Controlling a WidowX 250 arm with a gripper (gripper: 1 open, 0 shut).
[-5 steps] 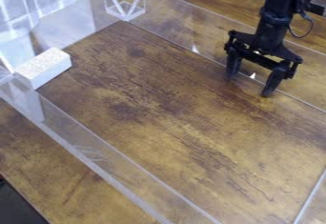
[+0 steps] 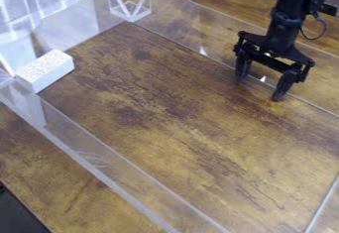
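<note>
My black gripper (image 2: 261, 78) hangs at the upper right, low over the wooden floor near the clear back wall, its fingers spread open with nothing visible between them. A white block (image 2: 44, 70) lies at the far left, by the clear side wall, well away from the gripper.
Low transparent walls border the wooden work surface (image 2: 159, 128), whose middle and front are bare. A pale translucent sheet (image 2: 47, 4) is at the upper left, outside the walls.
</note>
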